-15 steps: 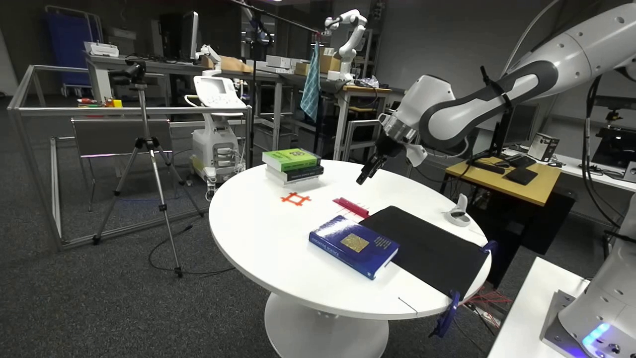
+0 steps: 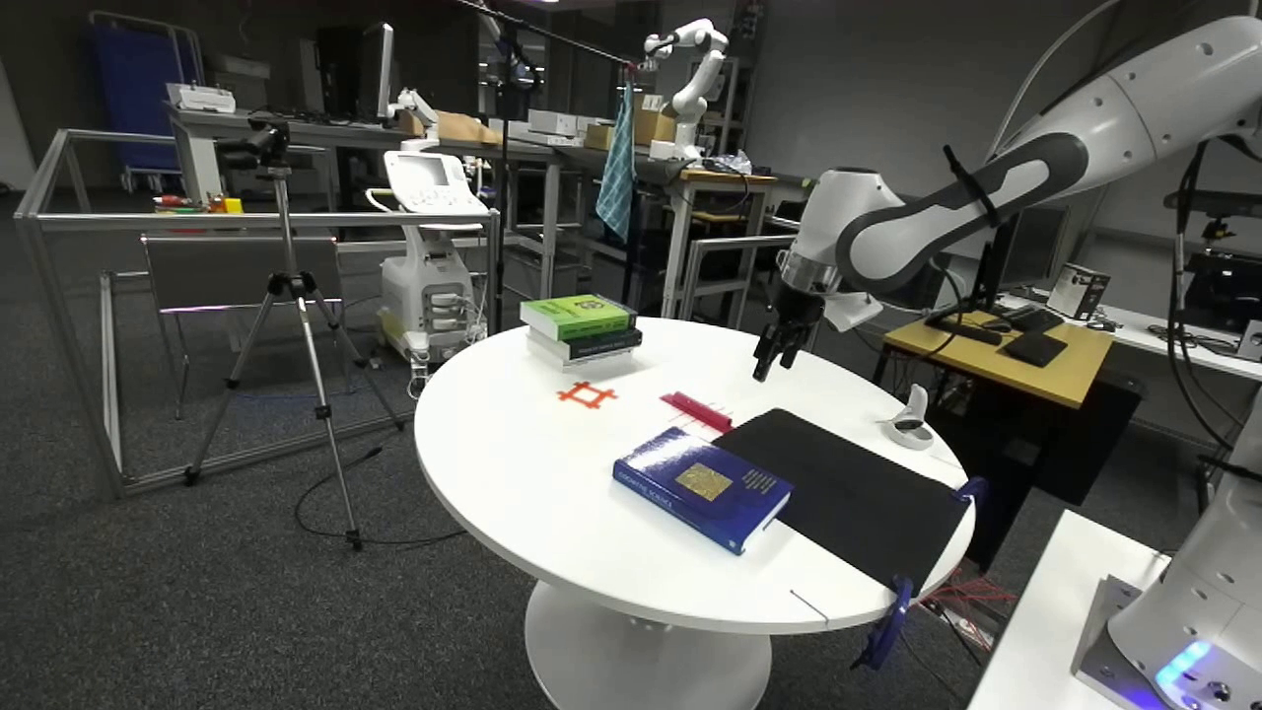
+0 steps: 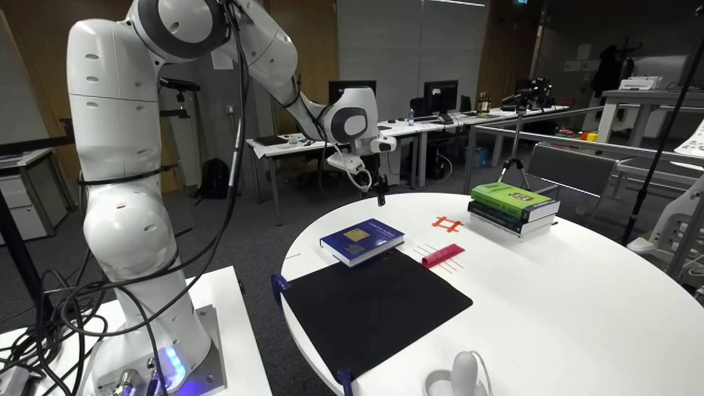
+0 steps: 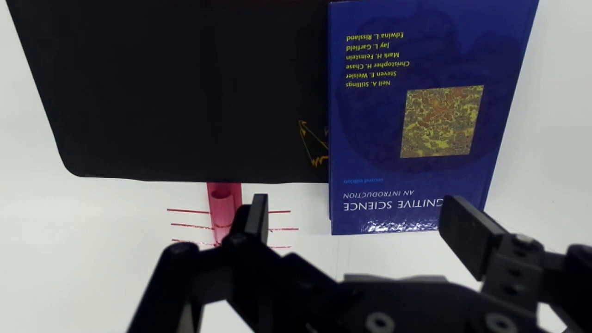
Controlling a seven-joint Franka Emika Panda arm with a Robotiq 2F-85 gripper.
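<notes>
My gripper is open, its two dark fingers wide apart and nothing held between them. In exterior view 1 the gripper (image 2: 776, 355) hangs above the white table, pointing down. A thick blue book (image 2: 703, 487) lies flat, partly over the edge of a black mat (image 2: 861, 497). The wrist view has the same book (image 4: 422, 127) at right, its cover upside down, below and apart from the fingers. Beside the mat lies a pink-red holder (image 3: 443, 254) across thin red lines; in the wrist view the left finger partly covers this holder (image 4: 223, 208).
A stack of books (image 2: 580, 325), green on top, stands at the table's far side near an orange tape mark (image 2: 587, 395). Blue clamps (image 2: 884, 623) grip the table edge at the mat. A white device (image 2: 910, 422) sits by the rim. The table's left part is bare.
The gripper has shifted to the right in exterior view 1 and swung from a slant to a more upright, downward pose. Books, mat and holder have stayed in place.
</notes>
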